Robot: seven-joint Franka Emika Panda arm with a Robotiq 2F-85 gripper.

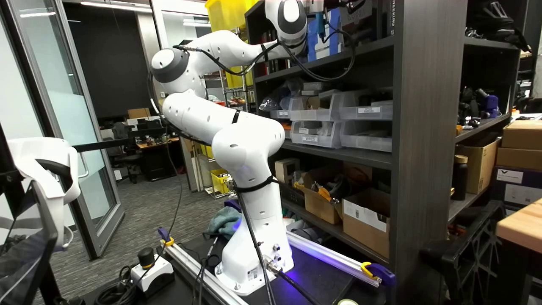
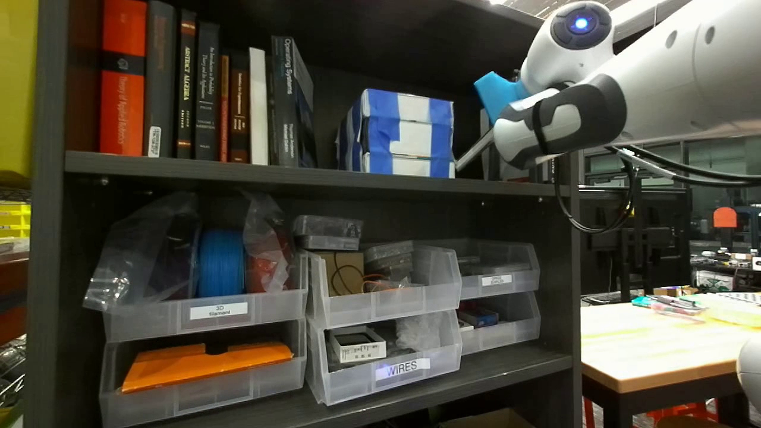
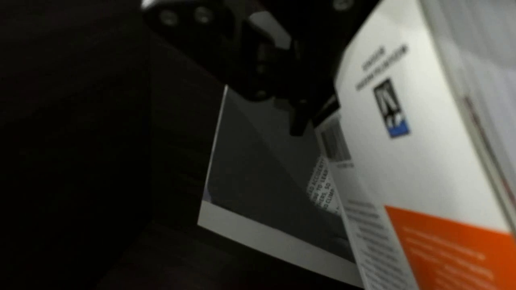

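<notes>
At the top of the wrist view my black gripper is shut, its fingers holding a white and orange book in front of a dark grey book [image 3: 275, 169] with a pale border along its lower edge. The grip itself is mostly in shadow. In exterior view 2 a thin tilted book [image 2: 474, 150] shows its light edge beneath the arm's end, its lower end near the shelf. Close on the right in the wrist view is a white and orange book [image 3: 411, 169], partly covering the grey one. Exterior view 1 cuts off most of the gripper at the top.
A blue-and-white striped box [image 2: 410, 132] stands left of the tilted book on the upper shelf [image 2: 307, 175]. Several upright books [image 2: 203, 93] fill that shelf's left end. Clear bins [image 2: 385, 299] occupy the shelf below. A dark side wall bounds the wrist view's left.
</notes>
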